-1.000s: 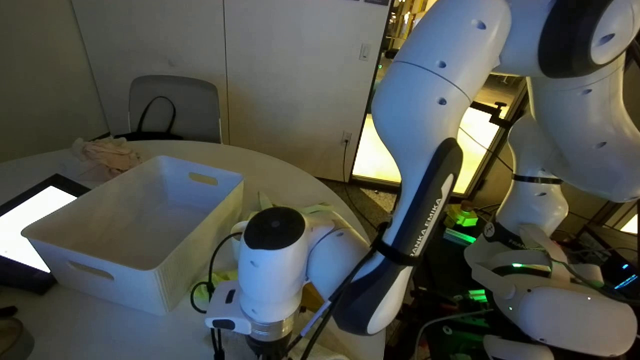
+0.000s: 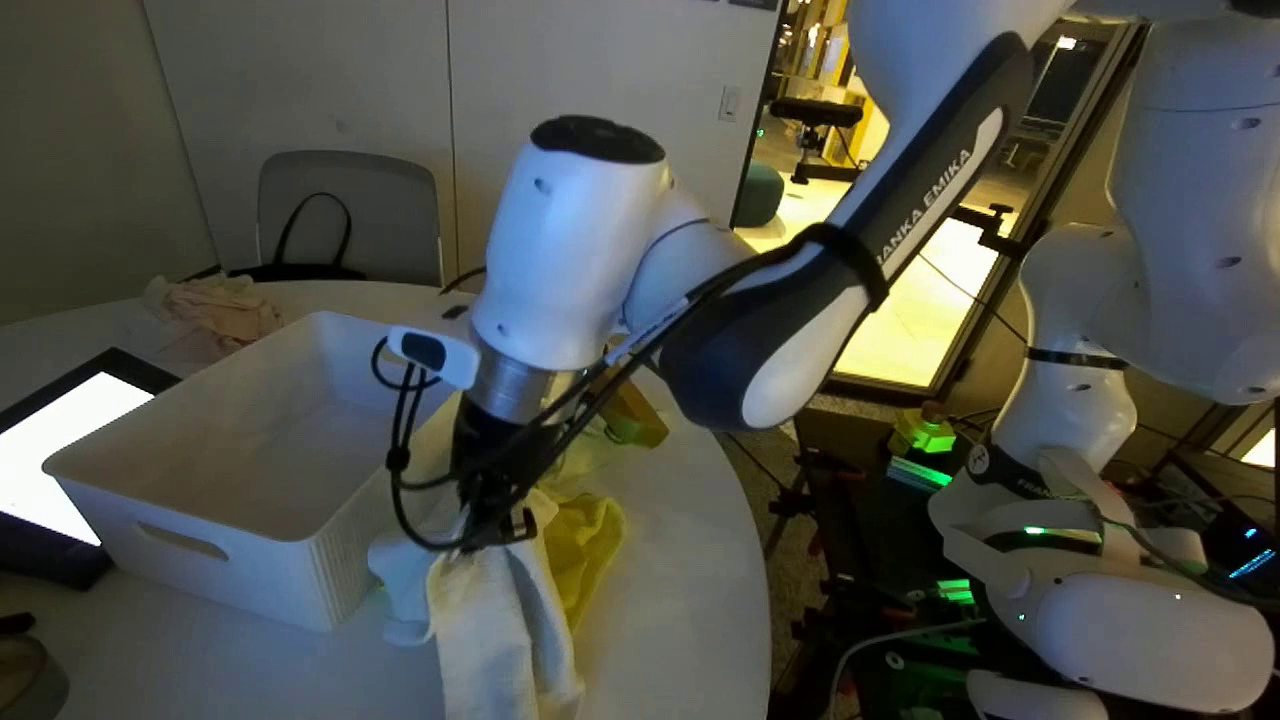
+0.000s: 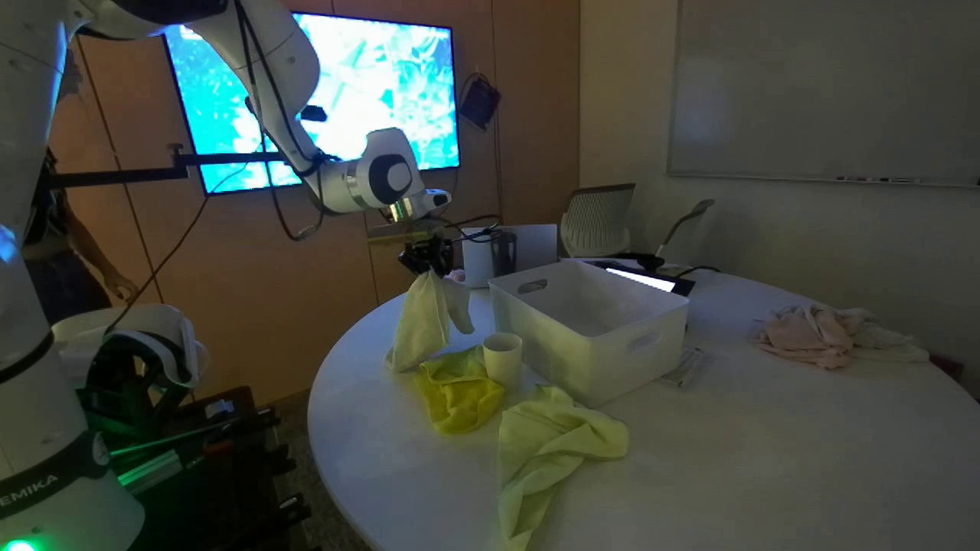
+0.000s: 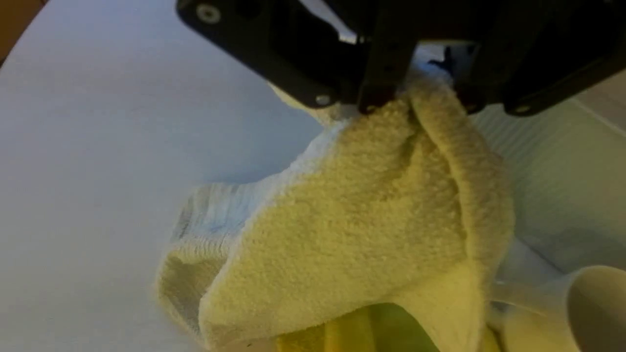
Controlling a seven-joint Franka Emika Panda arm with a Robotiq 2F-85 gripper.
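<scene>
A cream towel (image 4: 352, 223) hangs from my gripper (image 3: 428, 266), which is shut on one bunched end of it. In the wrist view the cloth widens below the dark fingers (image 4: 378, 88), and a folded flap hangs at its left. Seen from exterior view 2, the towel (image 3: 423, 321) hangs down to the tabletop or just above it; I cannot tell which. A yellow cloth (image 3: 459, 393) lies crumpled just in front of it. Nearer that camera a pale green cloth (image 3: 551, 445) is spread on the table. The white bin (image 3: 588, 353) stands right of the gripper and looks empty inside.
A white cup (image 3: 503, 360) stands between the yellow cloth and the bin. Pinkish cloths (image 3: 818, 335) lie in a heap at the table's right. A lit tablet (image 2: 60, 450) sits beside the bin. Clear tabletop (image 3: 762, 450) spreads across the front right.
My arm has risen, moving up and away from exterior view 1's near edge. The cream towel now hangs from the gripper beside the bin; earlier the gripper was mostly out of frame.
</scene>
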